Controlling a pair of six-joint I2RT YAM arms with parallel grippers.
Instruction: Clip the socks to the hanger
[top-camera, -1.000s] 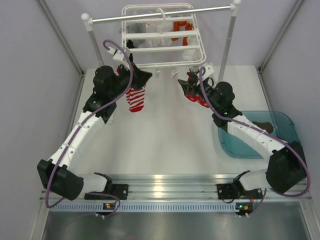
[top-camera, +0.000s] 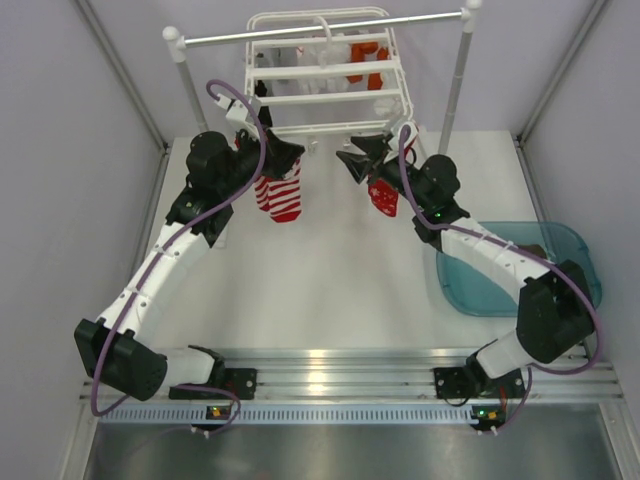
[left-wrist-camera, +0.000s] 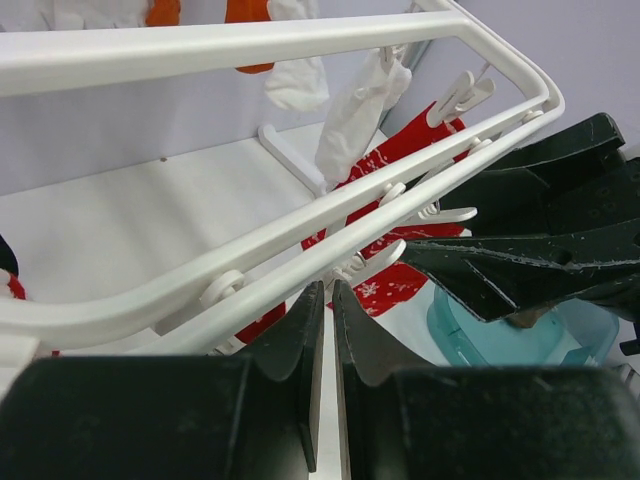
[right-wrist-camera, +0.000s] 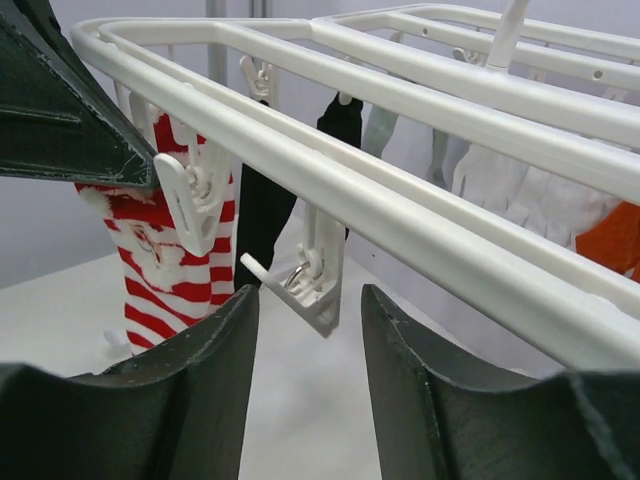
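Observation:
Red-and-white striped socks (top-camera: 283, 200) hang at the hanger's left, red patterned socks (top-camera: 384, 200) at its right. The white hanger (top-camera: 328, 70) holds other socks and several clips. My left gripper (top-camera: 290, 158) is at the front-left rail; in its wrist view the fingers lie close together, with nothing visible between them. My right gripper (top-camera: 352, 156) is at the front rail, fingers apart just below an empty white clip (right-wrist-camera: 310, 290), nothing held.
A teal tray (top-camera: 470, 290) with a dark item stands on the right. Rack posts (top-camera: 455, 85) flank the hanger. The white table is clear in the front middle.
My right gripper has moved left and up along the front rail, away from the red socks. The left arm has barely moved; the socks swing slightly.

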